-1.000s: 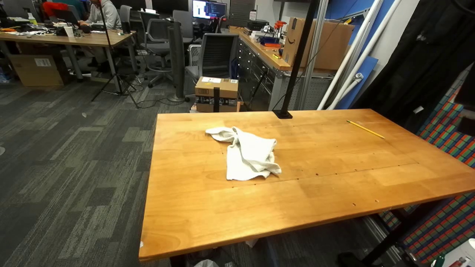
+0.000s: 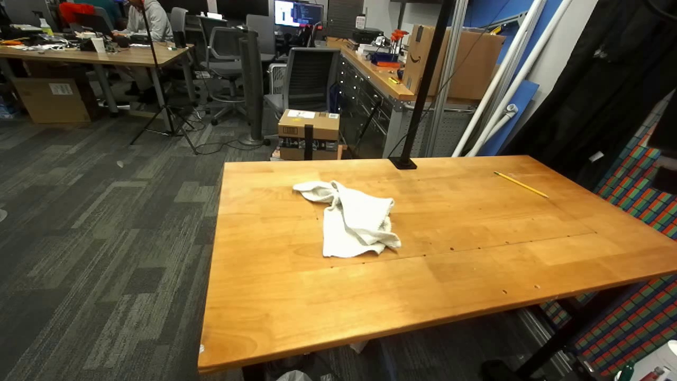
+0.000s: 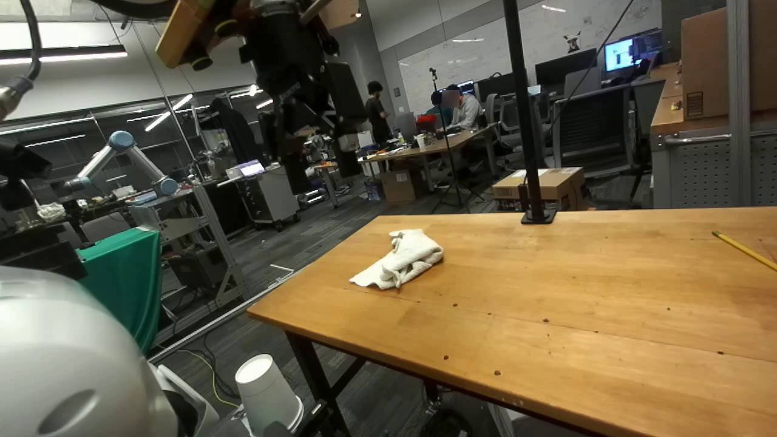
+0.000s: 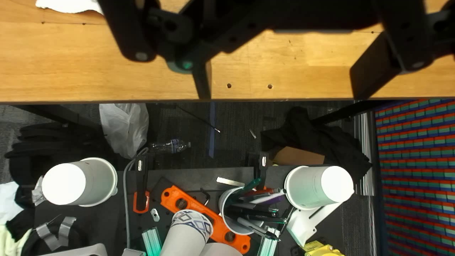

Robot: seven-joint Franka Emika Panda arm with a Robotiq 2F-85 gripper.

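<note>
A crumpled white cloth [image 2: 358, 219] lies on the wooden table [image 2: 285, 305], left of its middle in exterior view 1. Exterior view 2 has the same cloth [image 3: 408, 258] near the table's left end, and only a bit of the cloth [image 4: 68, 5] shows at the wrist view's top left. A yellow pencil [image 2: 520, 184] rests toward the back right of the table. My gripper [image 3: 321, 166] hangs high above table level, well apart from the cloth. In the wrist view the gripper is open, its fingers wide apart and nothing between them.
A black post [image 2: 412, 114] rises from the table's back edge. Below the front edge, the wrist view has a dark shelf with white cups [image 4: 64, 183], a pen cup [image 4: 234, 213] and an orange tool [image 4: 204, 217]. Most of the tabletop is bare.
</note>
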